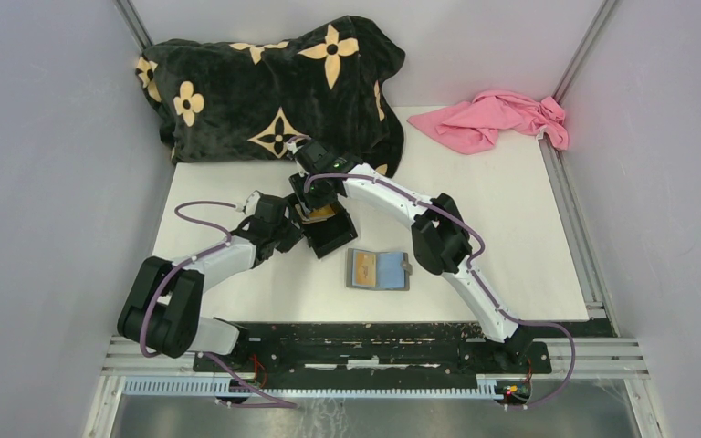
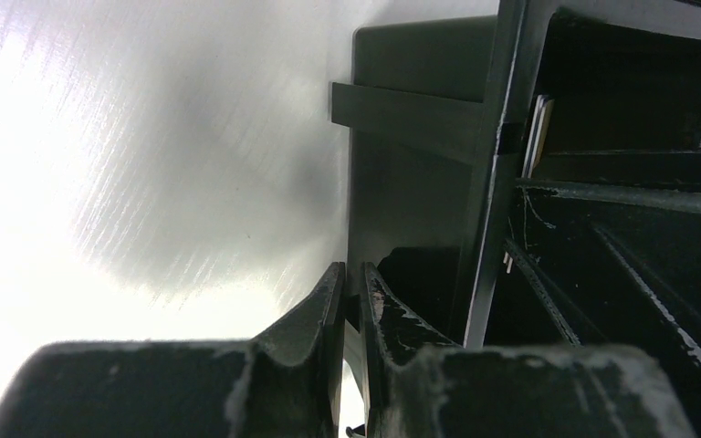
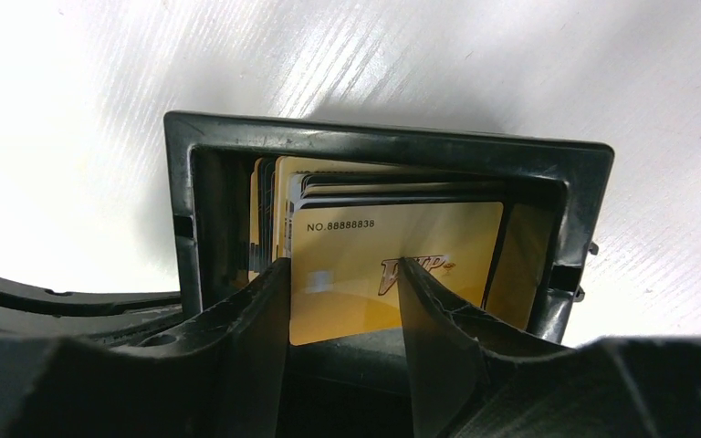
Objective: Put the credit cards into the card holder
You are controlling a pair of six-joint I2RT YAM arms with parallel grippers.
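Observation:
A black card holder point(image 1: 329, 235) stands left of centre. In the right wrist view, gold cards point(image 3: 347, 255) sit in its compartment point(image 3: 374, 137), the front one marked NO.88888838. My right gripper is over that front card from above, fingertips spread at its surface; whether it grips is unclear. My left gripper is at the holder's side point(image 2: 415, 119), its fingertips close together against or beside the dark wall; whether it holds the holder cannot be told.
A grey tray point(image 1: 350, 285) with gold and blue cards lies in front. A dark patterned cushion point(image 1: 201, 64) fills the back left, a pink cloth point(image 1: 488, 119) the back right. The right table is clear.

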